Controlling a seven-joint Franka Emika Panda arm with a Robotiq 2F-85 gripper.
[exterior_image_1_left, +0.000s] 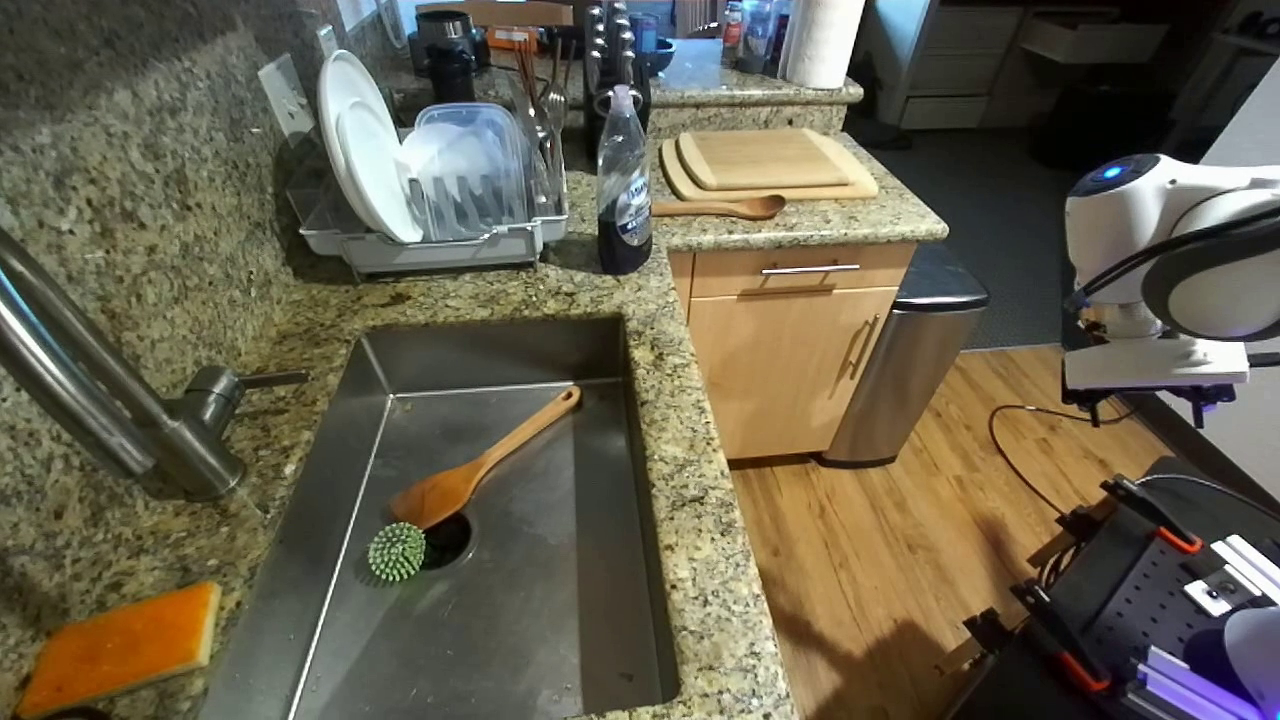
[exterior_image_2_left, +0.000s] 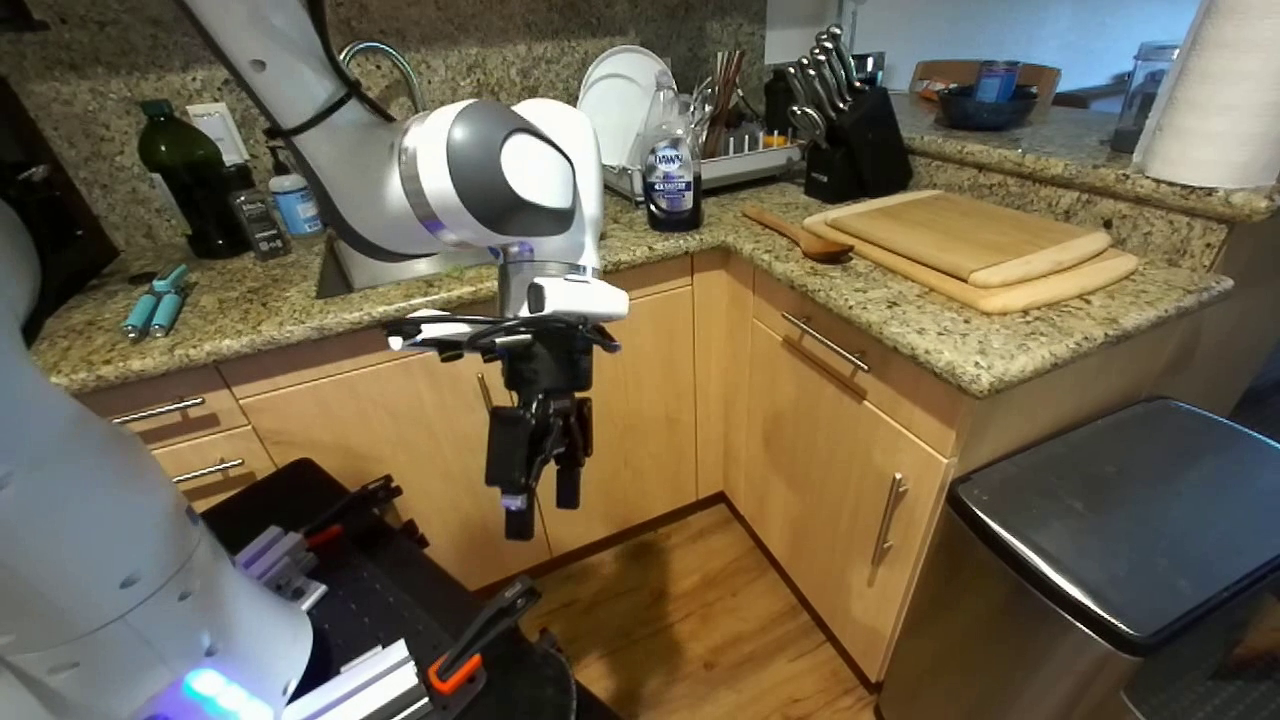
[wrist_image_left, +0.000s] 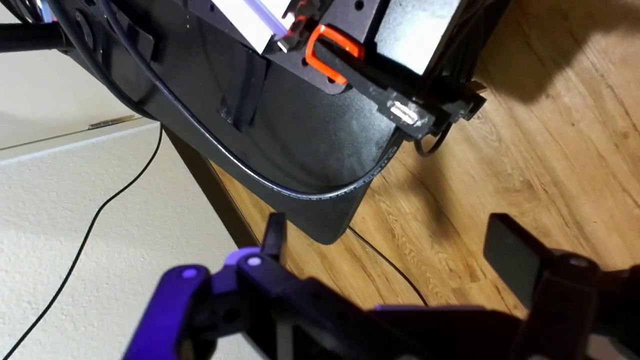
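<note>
My gripper (exterior_image_2_left: 546, 516) hangs open, fingers downward, in front of the lower cabinets in exterior view 2. In the wrist view its dark finger pads (wrist_image_left: 510, 258) stand wide apart, with the floor, the black cart and a white wall beyond them. Far from it, the sink (exterior_image_1_left: 528, 600) holds a wooden spatula (exterior_image_1_left: 480, 467) lying diagonally, its blade end beside the drain. A round green-bristled brush head (exterior_image_1_left: 397, 551) rests by that blade. On the counter left of the sink lies an orange sponge (exterior_image_1_left: 118, 648).
A soap bottle (exterior_image_1_left: 624, 192) stands behind the sink's far right corner, beside the dish rack (exterior_image_1_left: 438, 250). Cutting boards (exterior_image_1_left: 768, 166) and a wooden spoon (exterior_image_1_left: 726, 209) occupy the side counter. A metal trash can (exterior_image_2_left: 1116, 528) and the black cart (exterior_image_1_left: 1140, 588) flank open floor.
</note>
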